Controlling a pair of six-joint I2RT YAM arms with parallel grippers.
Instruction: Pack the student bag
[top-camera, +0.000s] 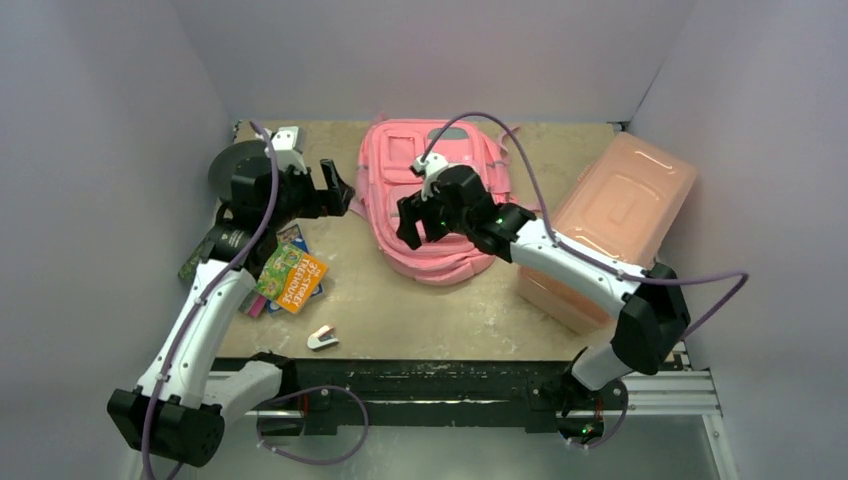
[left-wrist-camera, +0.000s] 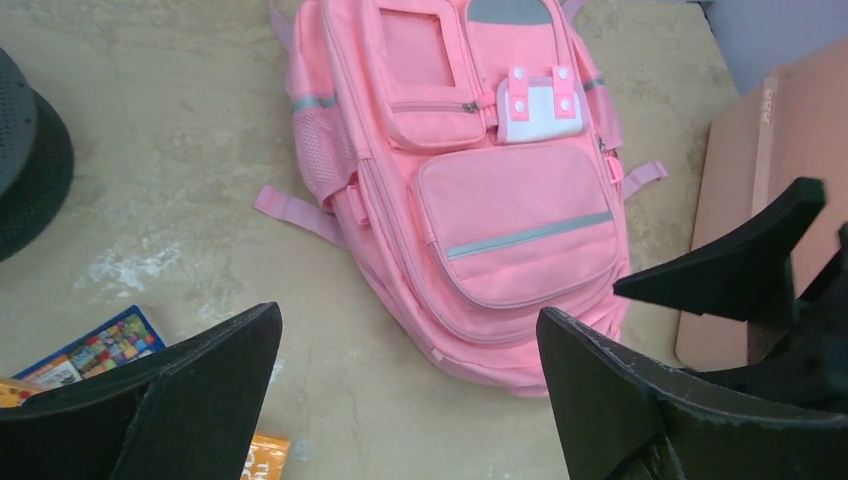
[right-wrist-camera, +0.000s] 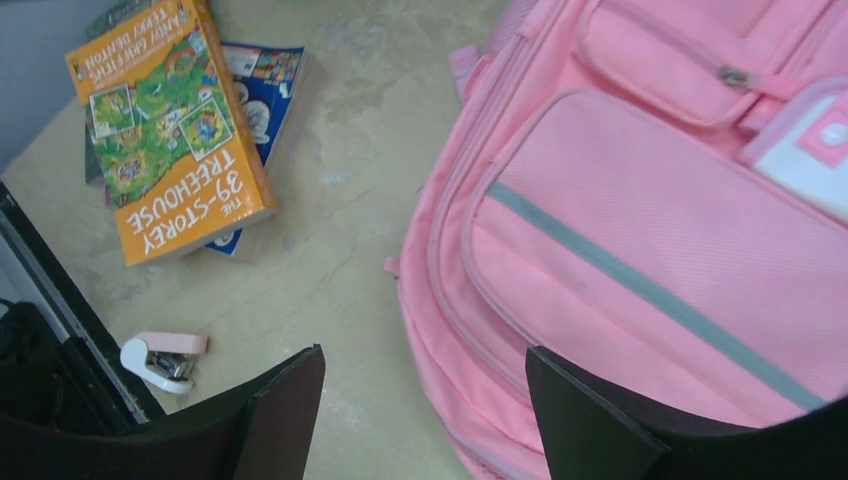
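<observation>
The pink student bag (top-camera: 440, 260) lies front up in the middle of the table, its pockets facing the ceiling. My left gripper (top-camera: 340, 188) hovers just left of the bag, fingers spread and empty. In the left wrist view the bag (left-wrist-camera: 520, 225) fills the middle beyond the fingers (left-wrist-camera: 190, 390). Above the bag's middle hangs my right gripper (top-camera: 412, 220), also open with nothing between its fingers. The top book, an orange and green paperback (right-wrist-camera: 172, 130), rests on a blue book (right-wrist-camera: 262, 115) at the left. A small white-and-pink stapler-like item (right-wrist-camera: 160, 360) sits nearer the front edge.
A large peach-coloured box (top-camera: 625, 200) stands at the right. Behind my left arm is a dark round object (left-wrist-camera: 30, 155), partly hidden. The front middle of the table is bare, with a dark rail (top-camera: 450, 380) along its edge.
</observation>
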